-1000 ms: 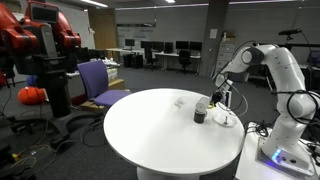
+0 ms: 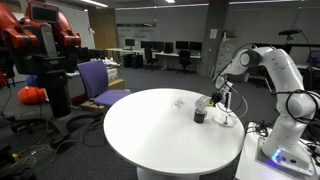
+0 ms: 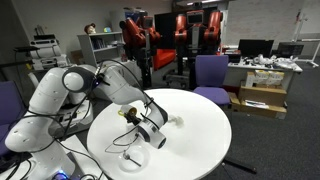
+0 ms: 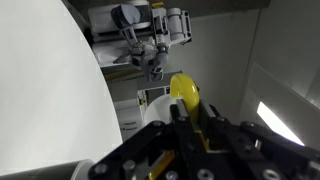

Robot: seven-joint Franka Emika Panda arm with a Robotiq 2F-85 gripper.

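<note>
In the wrist view a yellow object [image 4: 184, 90] shows at my gripper, which looks shut on it. Part of the object is hidden by the dark fingers. A pale rounded thing [image 4: 160, 108] lies just beyond them. In exterior view 1 my gripper [image 2: 212, 98] is low over the right side of the table, with a bit of yellow [image 2: 211, 105] by it. Close beside stands a dark cylinder [image 2: 200, 116]. The fingers are too small to make out there.
A white plate [image 3: 118, 160] with a small item on it lies on the round white table [image 2: 150, 130] near the arm's base. Small pale things [image 2: 180, 101] sit farther along the table. The table's left and middle are clear. A purple chair [image 2: 95, 78] stands behind.
</note>
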